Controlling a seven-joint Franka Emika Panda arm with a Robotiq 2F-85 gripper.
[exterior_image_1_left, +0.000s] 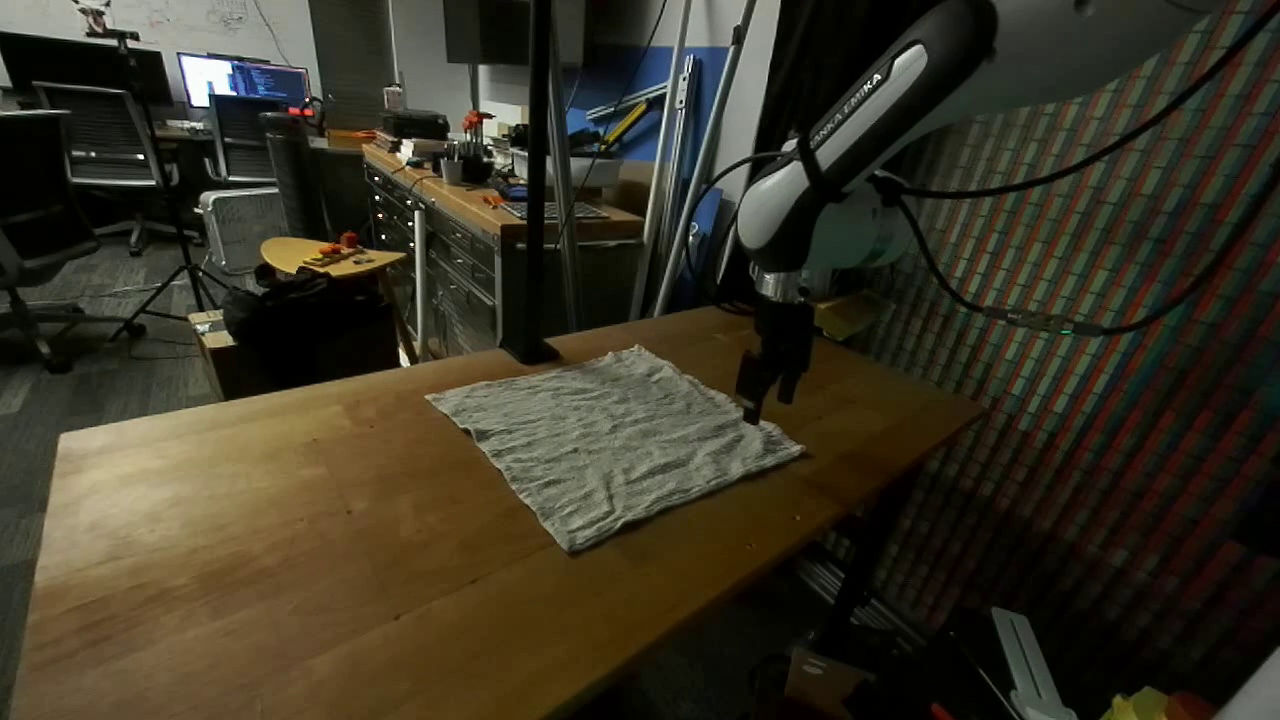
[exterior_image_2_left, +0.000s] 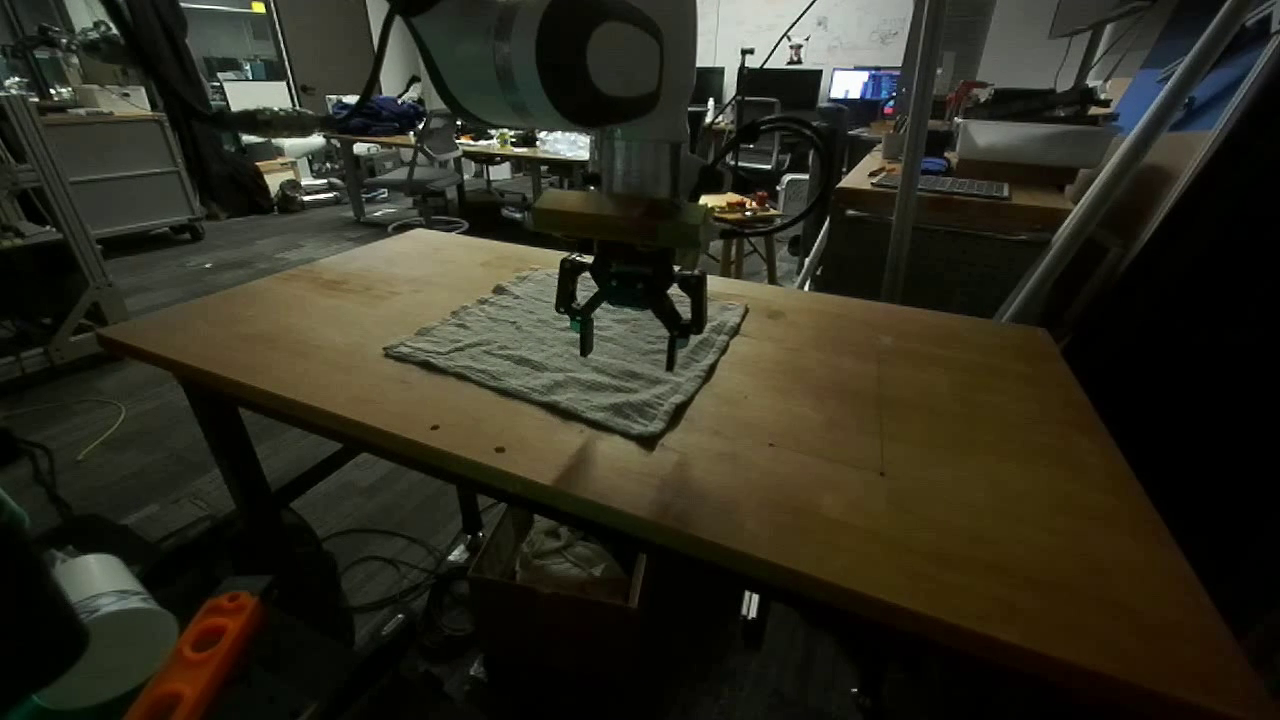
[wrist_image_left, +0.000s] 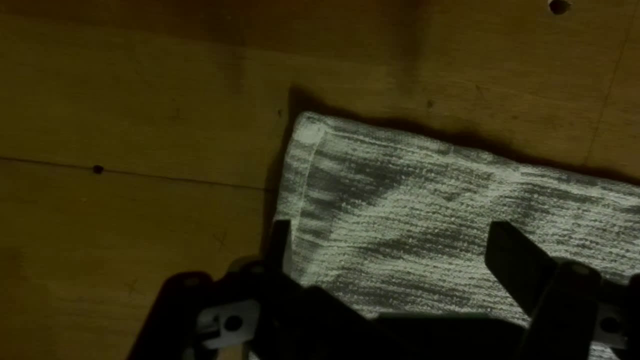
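Note:
A grey-white cloth lies spread flat on the wooden table, lightly wrinkled. My gripper hangs over the edge of the cloth nearest the robot, its fingers pointing down. In the second exterior view the same gripper stands open above the cloth, with a clear gap between its fingers. One cloth corner shows in the wrist view, ahead of the open gripper. The left finger overlaps the cloth's side edge there, and the right finger is over the fabric. Nothing is held.
Bare tabletop surrounds the cloth, with most free room on the far side from the arm. A black post rises at the table's back edge. Cables loop from the arm beside the patterned curtain.

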